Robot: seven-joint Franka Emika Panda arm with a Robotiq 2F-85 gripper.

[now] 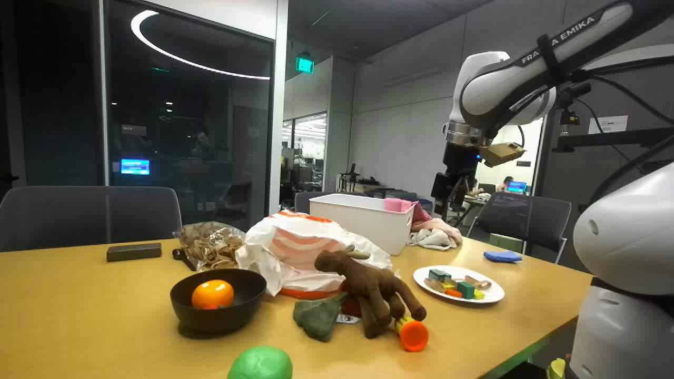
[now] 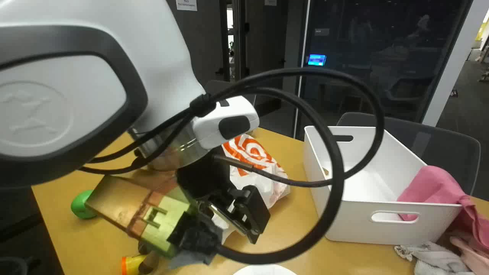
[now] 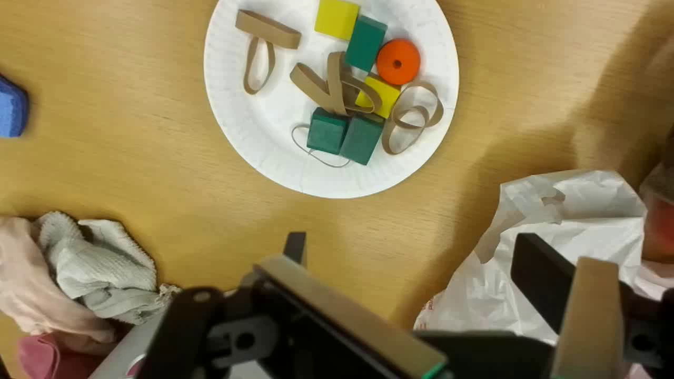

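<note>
My gripper is open above the table, and bare wood and part of the white plastic bag show between its fingers. In exterior view 1 the gripper (image 1: 446,196) hangs in the air above the table's far right part, near the white bin. A white paper plate (image 3: 271,158) lies ahead of the fingers in the wrist view. On it are green blocks (image 3: 366,43), yellow blocks (image 3: 336,18), an orange round piece (image 3: 398,61) and several tan rubber bands (image 3: 268,29). In exterior view 2 the arm and cables hide much of the table, and just the edge of the plate (image 2: 266,270) shows.
A white bin (image 2: 389,224) with pink cloth (image 2: 431,185) stands beside crumpled rags (image 3: 104,271). Around the table are a plastic bag (image 1: 290,246), brown plush animal (image 1: 369,284), black bowl (image 1: 218,316) with an orange fruit (image 1: 212,294), green ball (image 1: 260,364) and blue object (image 1: 503,256).
</note>
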